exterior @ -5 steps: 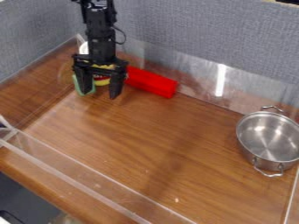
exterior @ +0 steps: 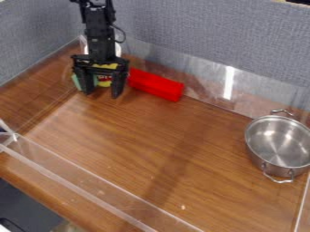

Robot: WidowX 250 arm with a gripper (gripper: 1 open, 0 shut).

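The black gripper (exterior: 100,78) hangs at the upper left of the table, pointing down with its fingers spread open over a small cluster of green and yellow items (exterior: 86,82). Whether its fingers touch them cannot be told, as the gripper hides much of the cluster. Just right of it lies a red rectangular object (exterior: 158,85), tilted along the back wall.
A steel pot (exterior: 277,143) with two handles stands at the right. The wooden table (exterior: 145,154) is clear in the middle and front. Transparent walls edge the back and left sides.
The gripper has shifted slightly left and changed its angle a little over the green and yellow items. The red object and pot look unchanged.
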